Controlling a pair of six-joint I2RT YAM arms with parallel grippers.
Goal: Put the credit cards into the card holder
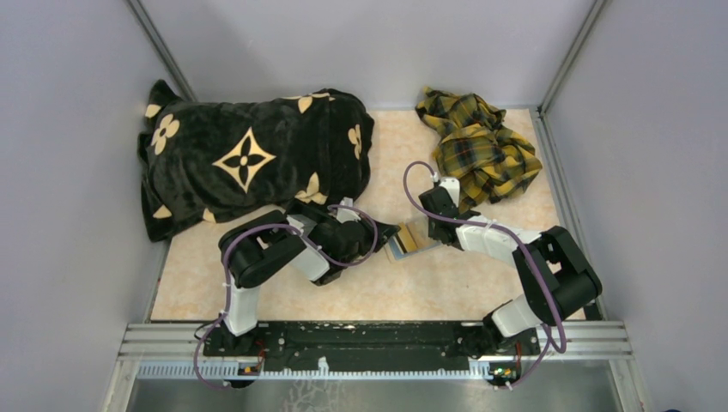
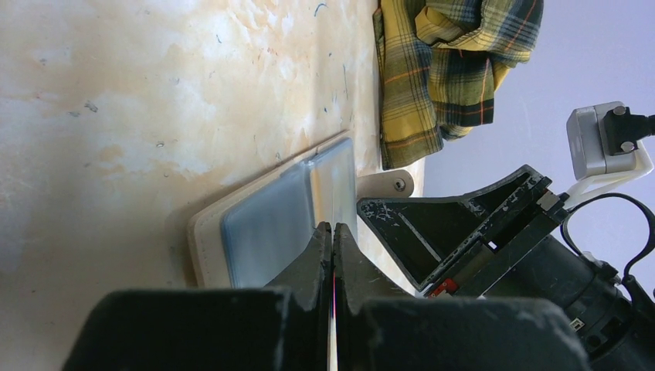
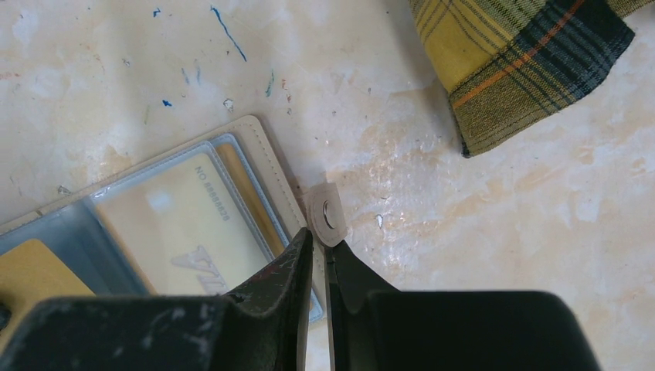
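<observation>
The card holder [image 3: 58, 228], beige-edged with bluish clear pockets, lies open on the table between my grippers. A pale card [image 3: 174, 224] with raised lettering sits in one of its pockets. My right gripper is shut on the holder's small snap tab [image 3: 327, 214], at the right edge. From the left, my shut left gripper reaches over the holder. A gold card [image 3: 35, 270] is at its fingertip in the right wrist view, above the left pocket; the left wrist view shows only a thin edge between the fingers. Whether the card has entered a pocket cannot be told.
A yellow-and-black plaid cloth [image 1: 481, 150] lies bunched at the back right. A large dark blanket bundle [image 1: 257, 159] with cream motifs fills the back left. The table [image 1: 412, 296] in front of the holder is clear.
</observation>
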